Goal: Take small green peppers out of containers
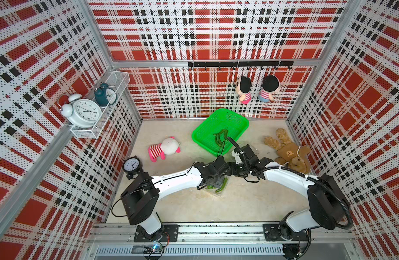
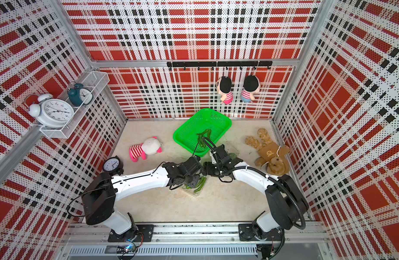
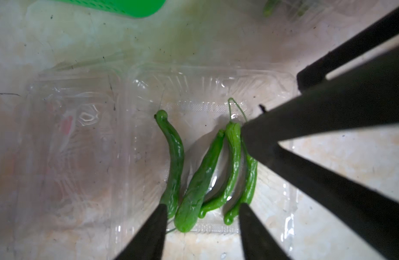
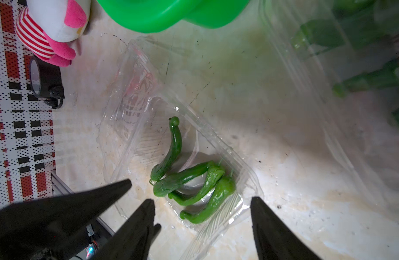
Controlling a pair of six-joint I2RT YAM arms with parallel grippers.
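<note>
Several green peppers (image 3: 200, 182) lie side by side in a clear plastic container (image 3: 147, 130) whose lid half is folded open beside it. In the left wrist view my left gripper is part open above the near ends of the peppers, nothing between its fingers. My right gripper also has its fingers apart and empty; its view shows the same peppers (image 4: 172, 147) below and beyond. Parts of the right gripper reach into the left wrist view from the right. More peppers rest in the green basket (image 1: 201, 134) behind the arms.
A second clear container (image 4: 303, 82) with green peppers in it sits to the right, partly cut off. A striped plush toy (image 1: 164, 148) and black clock (image 1: 132, 165) are at left; a brown plush (image 1: 290, 151) is at right. The front of the table is bare.
</note>
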